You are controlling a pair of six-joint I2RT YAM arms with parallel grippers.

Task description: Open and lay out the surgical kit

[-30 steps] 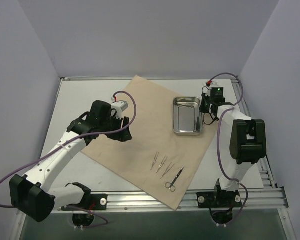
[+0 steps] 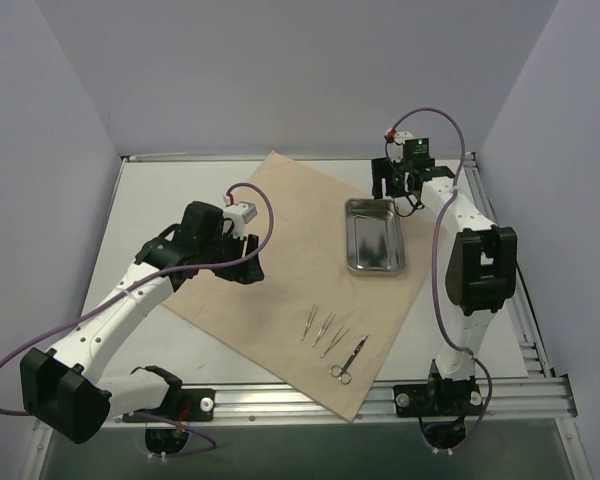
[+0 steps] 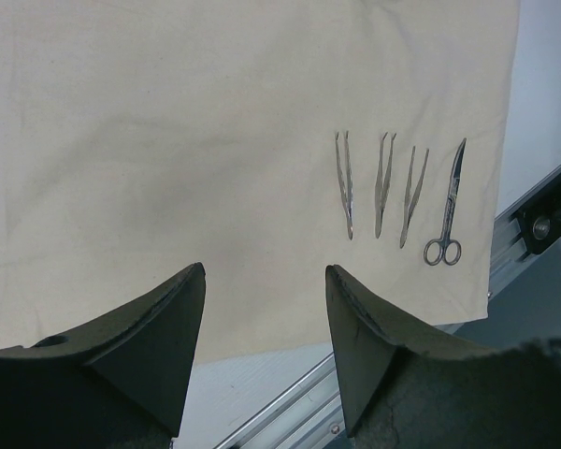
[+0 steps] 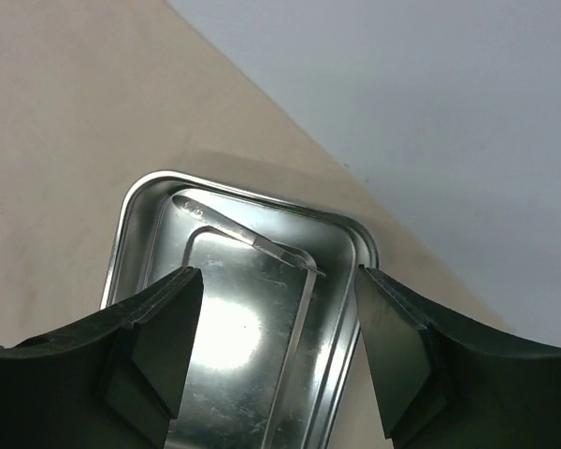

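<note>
A steel tray [image 2: 375,240] lies on the beige cloth [image 2: 270,300], holding a slim metal instrument [image 4: 234,229] along one end, as the right wrist view shows. My right gripper is open above that end, nothing between its fingers. Three tweezers [image 3: 346,187] and scissors [image 3: 449,217] lie in a row near the cloth's lower corner. My left gripper hangs over the left part of the cloth, fingers apart and empty.
Bare white table [image 2: 140,220] surrounds the cloth, with metal rails at its edges and grey walls beyond. The middle of the cloth is clear.
My right gripper has moved up and leftward, from the tray's right side to above its back end. The left arm and the laid-out instruments look unchanged.
</note>
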